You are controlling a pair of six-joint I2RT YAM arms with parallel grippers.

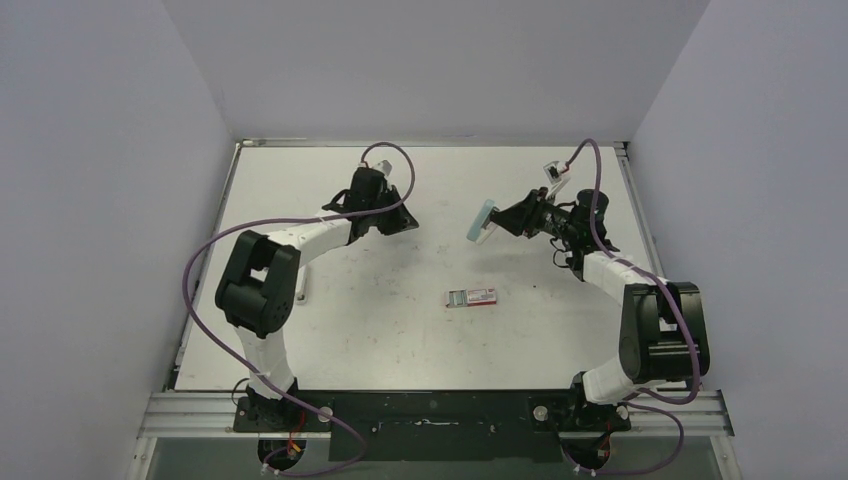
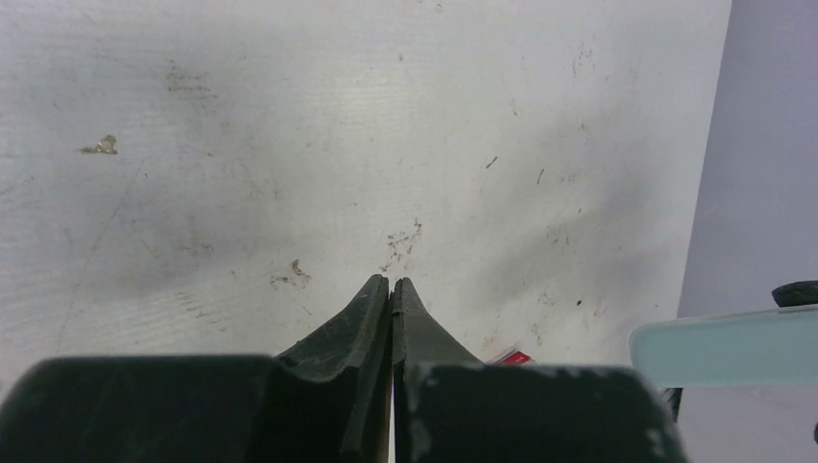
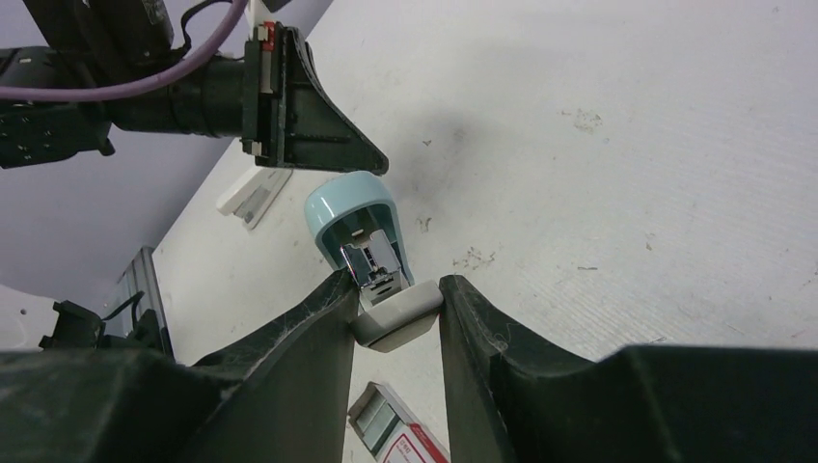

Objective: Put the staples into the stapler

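The light-blue and white stapler (image 3: 400, 316) is in the air, my right gripper shut on its white end. Its light-blue cover (image 3: 338, 201) stands at an angle from the base, with the metal parts showing between them. In the left wrist view only the cover (image 2: 733, 349) shows, at the right edge. My left gripper is shut with nothing between its fingers, off to the left of the stapler in the top view. The red and white staple box (image 1: 481, 297) lies on the table nearer the front, with grey staples visible at its left end.
A second, white and grey stapler-like object (image 3: 256, 196) lies on the left side of the table, partly behind the left arm from above. Most of the white table (image 1: 390, 340) is bare. Grey walls enclose the sides and back.
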